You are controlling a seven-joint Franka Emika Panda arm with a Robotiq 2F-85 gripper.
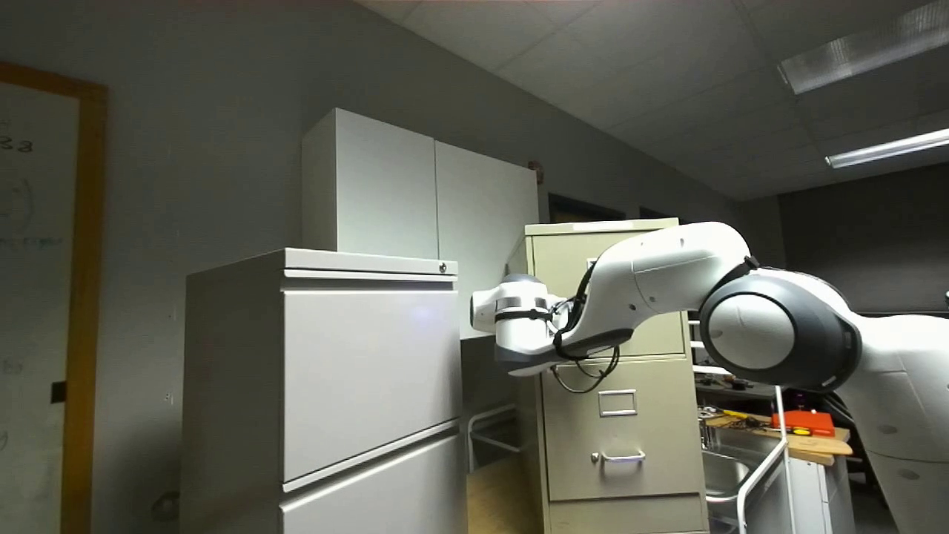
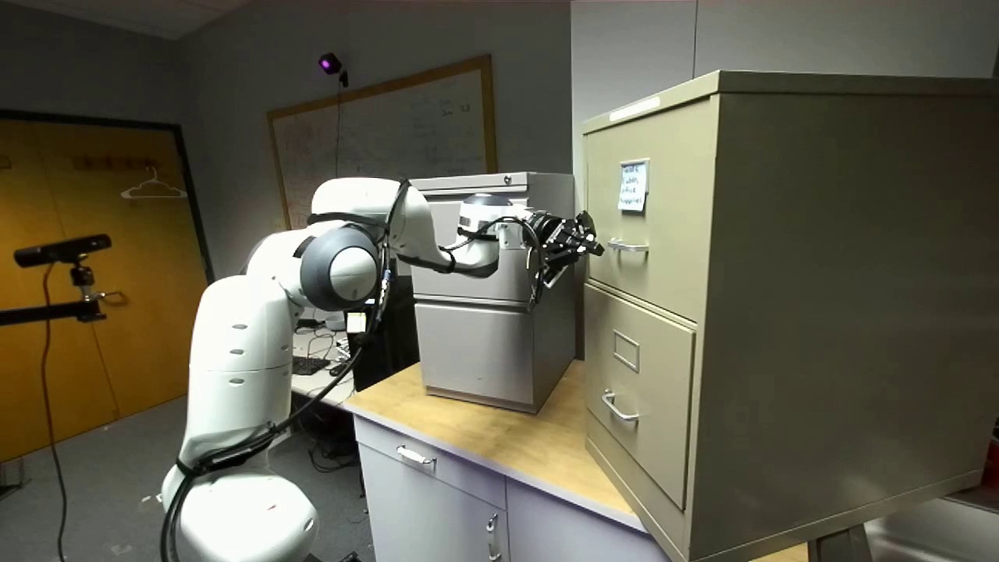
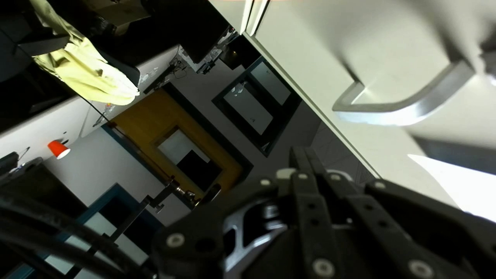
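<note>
The beige filing cabinet (image 2: 646,131) has its upper drawer and lower drawer (image 2: 637,389) shut. Just left of the upper drawer's metal handle (image 2: 627,247) in exterior view 2 is my gripper (image 2: 591,234); whether the two touch cannot be told there. Up close in the wrist view, the curved handle (image 3: 395,114) lies up and to the right of my fingertips, with a visible gap between them in the picture. My fingers (image 3: 302,160) are together, shut, and nothing shows between them. In exterior view 1 the gripper is hidden behind the arm's wrist.
A grey cabinet (image 2: 478,346) stands on the wooden counter (image 2: 449,412) beside the arm, close behind its wrist. A paper label (image 2: 633,186) is on the upper drawer above its handle. Cables (image 2: 534,267) hang near the gripper.
</note>
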